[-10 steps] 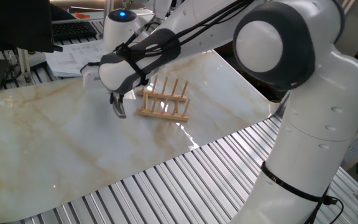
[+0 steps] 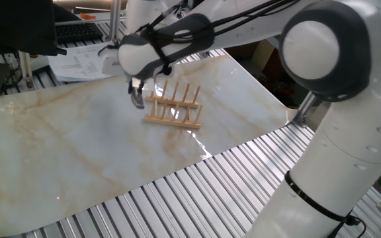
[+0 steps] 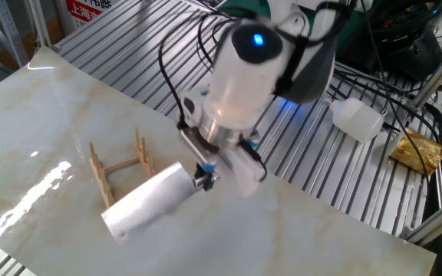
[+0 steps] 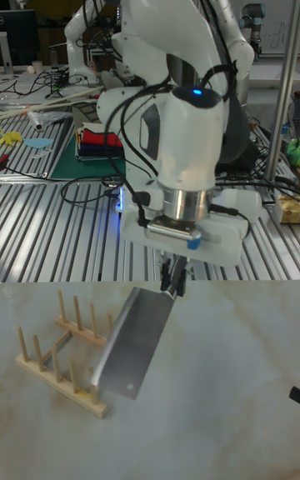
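A cleaver with a broad, shiny metal blade (image 4: 137, 342) hangs tilted from my gripper (image 4: 173, 276), whose fingers are shut on its handle end. In exterior view 2 the same cleaver (image 3: 150, 199) slants down and left from the gripper (image 3: 204, 178). A wooden peg rack (image 2: 172, 123) with two rows of upright pegs stands on the table; in exterior view 1 the cleaver (image 2: 137, 99) is just off its left end. The blade covers part of the rack (image 4: 62, 382) in exterior view 3, and I cannot tell whether they touch.
The marbled tabletop (image 2: 58, 152) is wide and bare to the left of the rack. Papers (image 2: 78, 64) and a keyboard (image 2: 78, 31) lie beyond its far edge. A white bottle-like object (image 3: 357, 120) and a gold packet (image 3: 418, 151) rest on the slatted metal surface.
In exterior view 1 my gripper and the cleaver have shifted right and somewhat up the picture, closer to the rack's left end. The rack has stayed put.
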